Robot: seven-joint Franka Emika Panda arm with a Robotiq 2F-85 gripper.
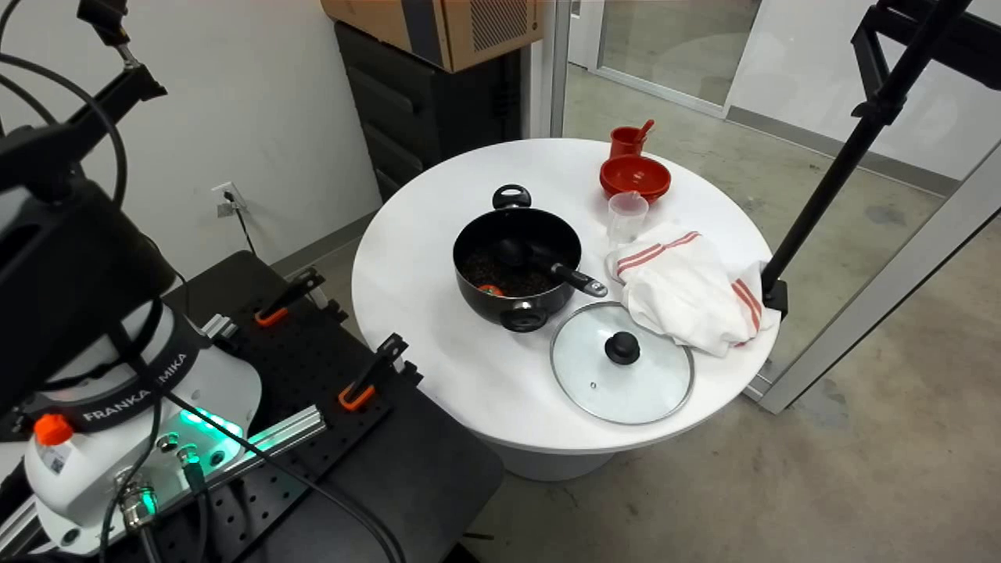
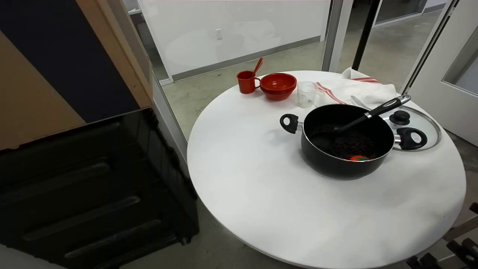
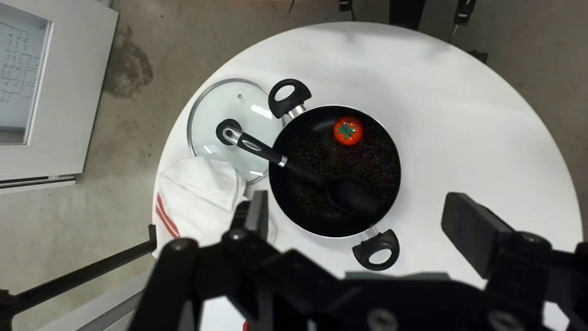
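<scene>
A black two-handled pot [image 2: 345, 170] stands uncovered on the round white table. Inside it lie dark beans [image 3: 308, 146], a red tomato with a green top [image 3: 348, 130], and a black ladle [image 3: 353, 196] whose handle leans over the rim. Beside the pot the glass lid [image 1: 600, 380] lies flat, black knob up. High over the table, my gripper is wide open in the wrist view, its black fingers far apart and nothing held. Neither exterior view shows the gripper.
Red bowls [image 2: 278, 85], a red mug [image 2: 247, 82] holding a red utensil, and a clear measuring cup [image 1: 626, 217] are grouped near the table's edge. A white red-striped towel [image 1: 694, 295] lies crumpled near the lid. Much of the table is bare.
</scene>
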